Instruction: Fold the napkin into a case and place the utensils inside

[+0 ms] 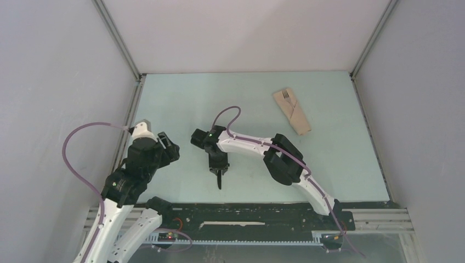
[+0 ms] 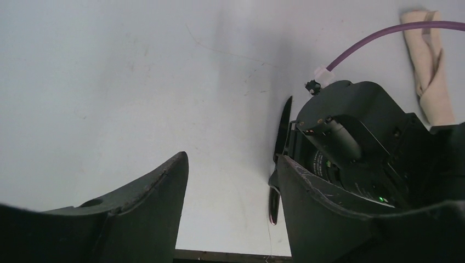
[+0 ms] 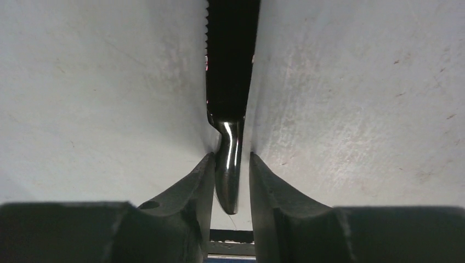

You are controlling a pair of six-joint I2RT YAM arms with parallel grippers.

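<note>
A black knife (image 3: 229,71) lies on the table, serrated blade pointing away and glossy handle (image 3: 229,164) toward the front edge. My right gripper is low over the handle, partly open, one finger on each side. The left fingertip (image 3: 206,164) looks close to the handle; a narrow gap shows on the other side. Off to the left, my left gripper is open with nothing between its fingers. At the back right lies the folded beige napkin (image 1: 299,119), a fork (image 1: 287,97) sticking out of its upper end.
The right arm (image 1: 247,143) reaches across the middle of the white table, between the knife and the napkin. Bare table (image 1: 181,98) stretches over the back left. The table's front edge runs close below the knife handle.
</note>
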